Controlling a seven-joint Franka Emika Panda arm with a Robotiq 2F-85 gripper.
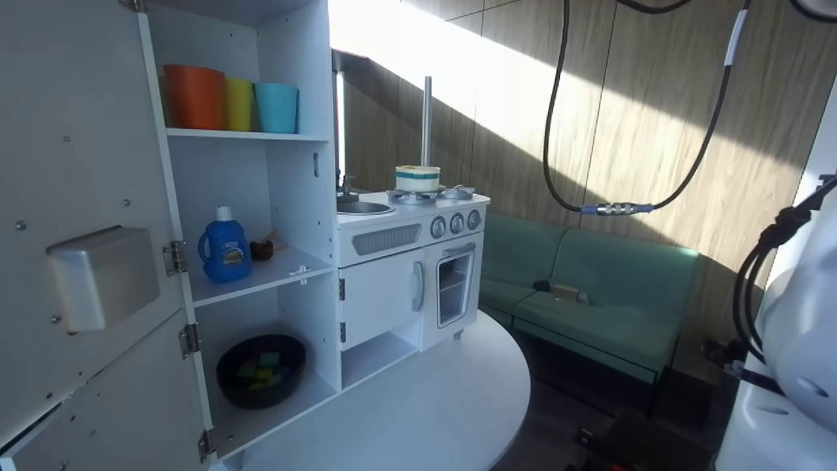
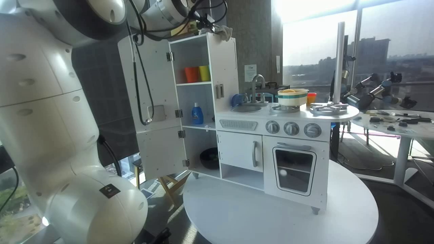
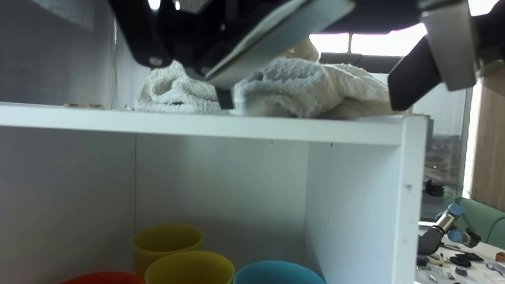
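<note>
A whitish rolled towel lies on top of the white cabinet, close to its front edge in the wrist view. My gripper is at the height of the cabinet top, its two fingers wide apart and the towel showing in the gap between them. How far the fingertips stand in front of the cloth, or whether one touches it, I cannot tell. In exterior view 2 the gripper appears small and dark above the cabinet, beside the hanging end of the towel. Exterior view 1 does not show the gripper.
Below the top panel, the upper shelf holds an orange cup, yellow cups and a blue cup. Lower down are a blue bottle and a black bowl. The cabinet door stands swung open.
</note>
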